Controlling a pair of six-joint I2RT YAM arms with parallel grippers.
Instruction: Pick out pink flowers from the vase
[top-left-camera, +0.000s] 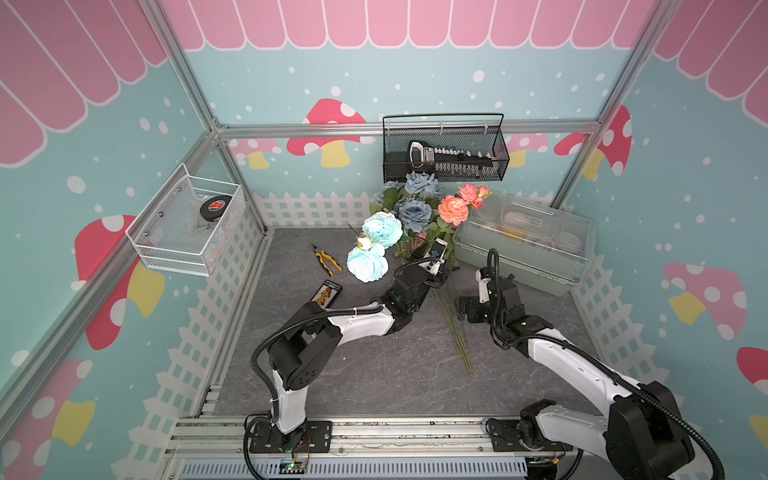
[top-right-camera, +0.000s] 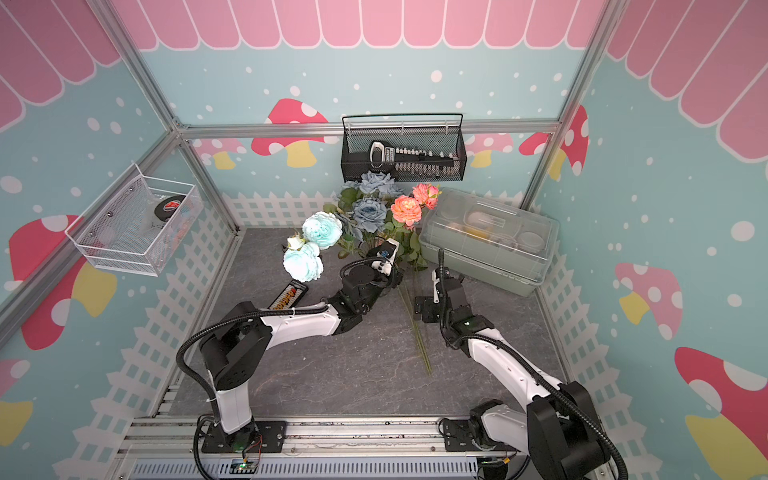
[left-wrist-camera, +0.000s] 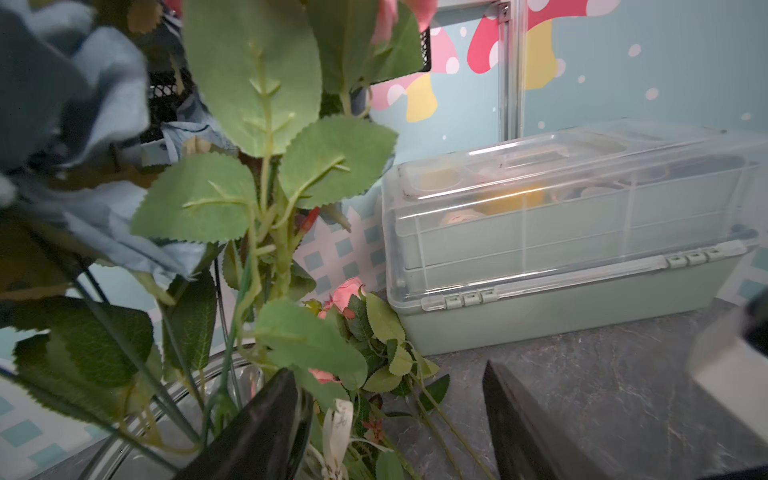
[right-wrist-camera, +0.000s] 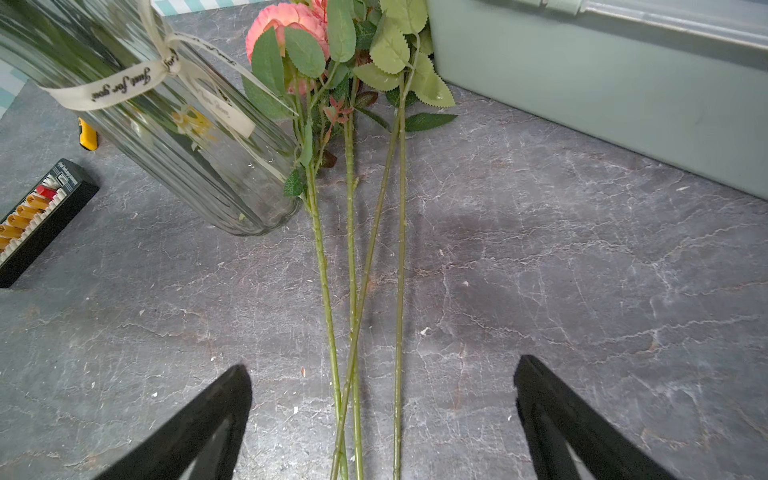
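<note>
The glass vase (right-wrist-camera: 240, 192), with a ribbon, holds blue flowers (top-left-camera: 414, 214), pale cyan flowers (top-left-camera: 382, 229) and coral-pink flowers (top-left-camera: 453, 209). My left gripper is open at the vase, with leaves and stems near its left finger. Low behind it, more pink flowers (right-wrist-camera: 284, 36) lie on the table beside the vase, their long bare stems stretched toward the front. My right gripper stands open above these stems, right of the vase, with nothing held.
A lidded clear-top storage box (top-left-camera: 520, 256) stands right of the vase. Pliers (top-left-camera: 324, 258) and a screwdriver-bit case (top-left-camera: 325, 294) lie to the left. A black wire basket (top-left-camera: 444, 172) hangs behind. The front of the table (top-left-camera: 320, 384) is mostly clear.
</note>
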